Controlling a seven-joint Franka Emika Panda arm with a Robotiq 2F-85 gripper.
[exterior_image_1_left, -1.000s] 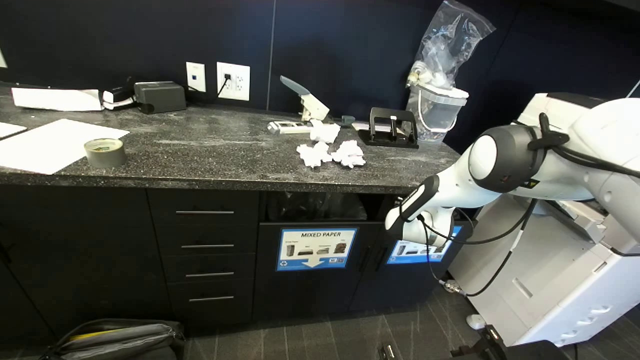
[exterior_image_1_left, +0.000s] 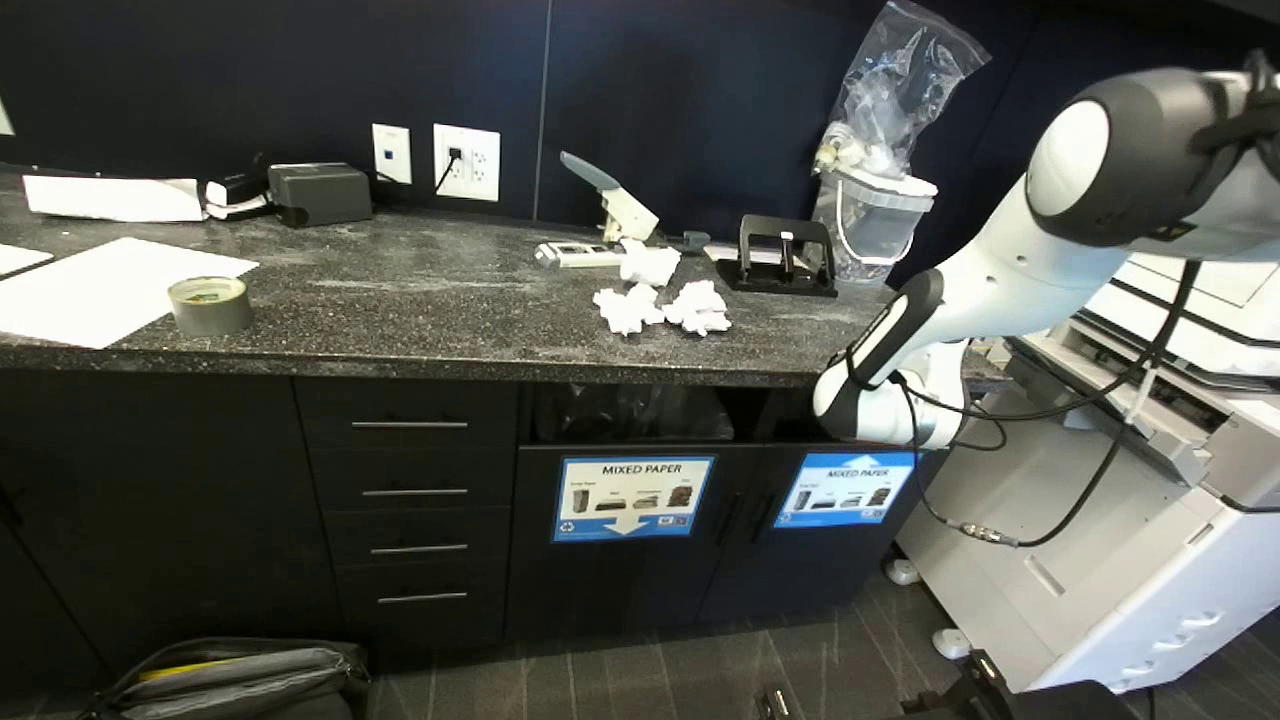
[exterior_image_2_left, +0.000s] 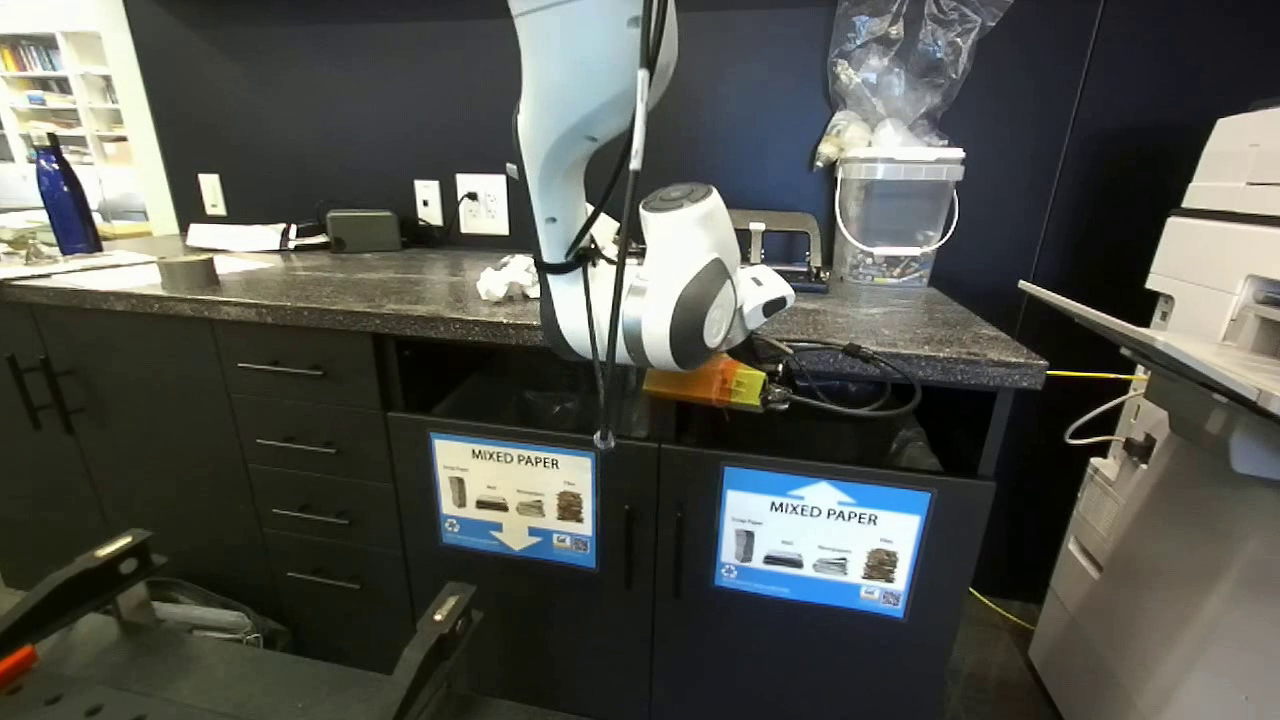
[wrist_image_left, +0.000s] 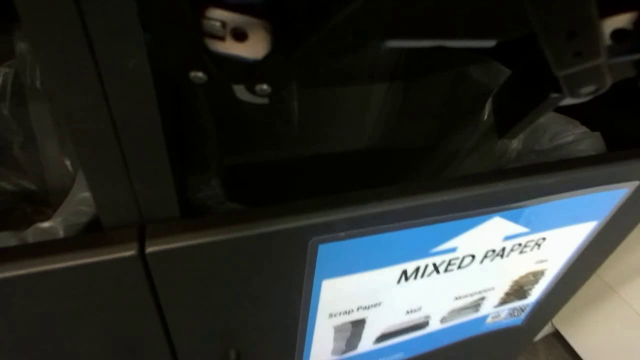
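Note:
White crumpled paper pieces (exterior_image_1_left: 663, 307) lie close together on the dark counter (exterior_image_1_left: 420, 288), well left of the arm. In the second exterior view, my arm's white wrist (exterior_image_2_left: 684, 300) hangs at the counter's front edge, above the openings over the two MIXED PAPER doors. An orange and yellow part (exterior_image_2_left: 708, 382) shows just under the wrist. My fingers cannot be made out clearly in any view, so their state and anything between them stay unseen. From the wrist, the right bin opening (wrist_image_left: 348, 132) is dark, with clear plastic liner (wrist_image_left: 549, 138) inside; its door sign (wrist_image_left: 456, 276) is below.
Behind the paper are a stapler (exterior_image_1_left: 618, 204), a black hole punch (exterior_image_1_left: 780, 270) and a clear bucket (exterior_image_2_left: 900, 222). A tape roll (exterior_image_1_left: 210, 306) sits at the left. The printer (exterior_image_1_left: 1116, 516) stands close by on the right. Loose cables (exterior_image_2_left: 852, 384) hang by the wrist.
My arm has risen, and its wrist has moved up and slightly right, uncovering more of the right-hand sign. The paper pieces have stayed put.

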